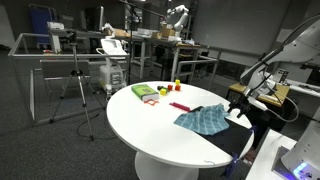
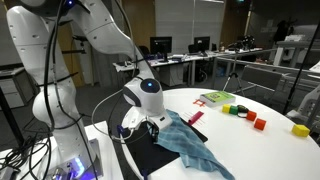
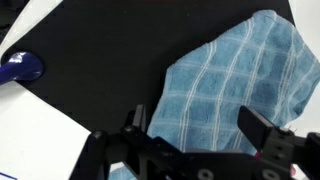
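A blue checked cloth (image 3: 215, 85) lies rumpled, partly on a black mat (image 3: 100, 60) and partly on the white table; in the second exterior view the cloth (image 2: 188, 142) spreads to the right of the arm. My gripper stands open above the cloth's near part, its two dark fingers wide apart at the bottom of the wrist view. Nothing is held between them. From the first exterior view, the gripper (image 1: 232, 108) hangs over the right side of the table, beside the cloth (image 1: 203, 120).
A green box (image 1: 145, 91), a red bar (image 1: 180, 107) and several small coloured blocks (image 1: 178, 84) sit farther back on the table. A blue-handled object (image 3: 22, 68) rests at the mat's edge.
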